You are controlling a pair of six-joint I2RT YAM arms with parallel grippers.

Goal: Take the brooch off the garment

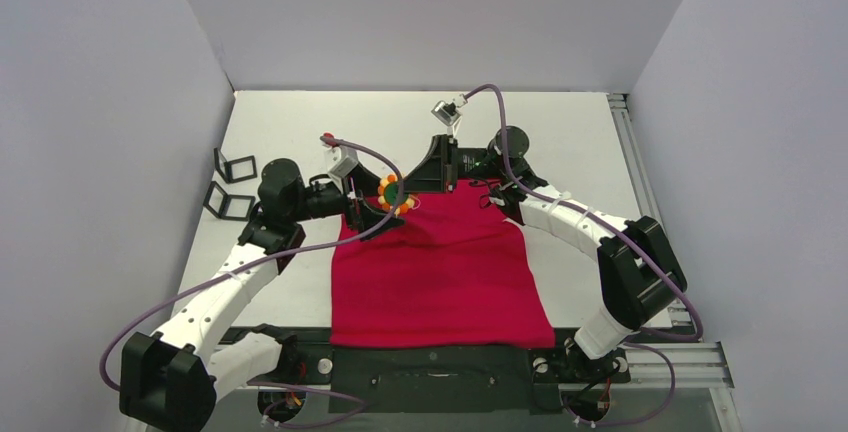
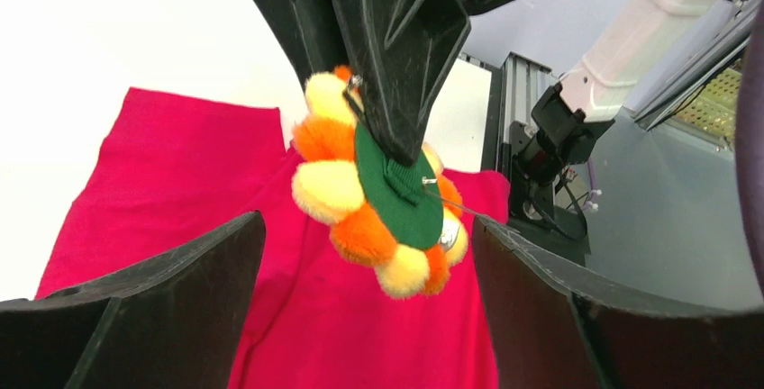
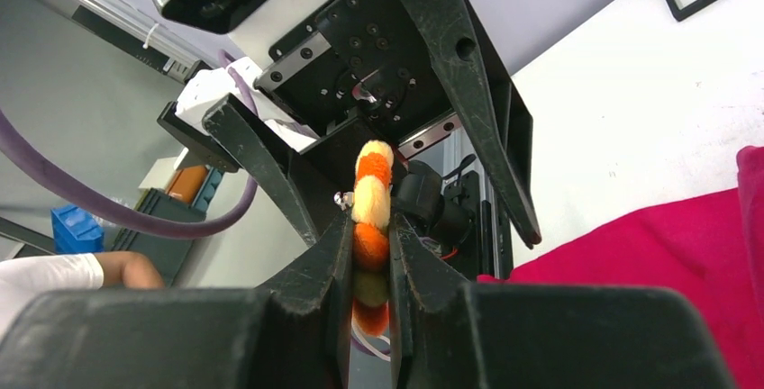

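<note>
The brooch (image 2: 401,195) is a plush flower with orange and cream petals and a green back, held in the air above the red garment (image 1: 440,292). My right gripper is shut on it, pinching the flower edge-on. From the green back a thin metal pin (image 2: 455,206) sticks out toward one finger (image 2: 513,254) of my left gripper. That gripper's fingers stand apart on either side of the brooch; nothing is gripped between them. No cloth shows attached to the flower. The garment lies spread flat on the table.
Two black frames (image 1: 236,169) stand at the table's left side. A purple cable (image 1: 300,250) runs along the left arm and passes in front of the brooch in the top view. The white table (image 1: 560,122) is bare at the back right.
</note>
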